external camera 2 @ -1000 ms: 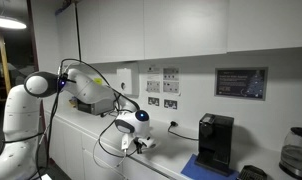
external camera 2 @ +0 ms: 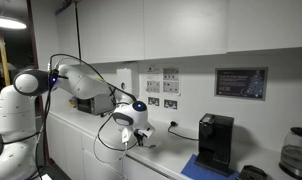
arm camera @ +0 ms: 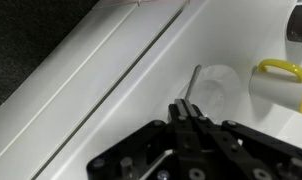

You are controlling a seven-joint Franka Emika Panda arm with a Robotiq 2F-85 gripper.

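Note:
My gripper is shut at the lower middle of the wrist view. A thin, light-coloured stick or utensil handle runs upward from its fingertips across a white dish. Whether the fingers pinch that stick or merely overlap it cannot be made out. Part of the dish is hidden behind the gripper. To its right lies a white mug with a yellow handle and yellow inside. In the exterior view the gripper is low over the counter, small and hard to read.
A dark cup shows at the wrist view's upper right corner. Along the counter stand a black coffee machine on a blue mat and a glass carafe. Wall sockets are behind the arm. The counter's front edge runs close by.
The arm's wrist has risen a little and shifted slightly left over the last second. The counter items in the exterior view look unmoved.

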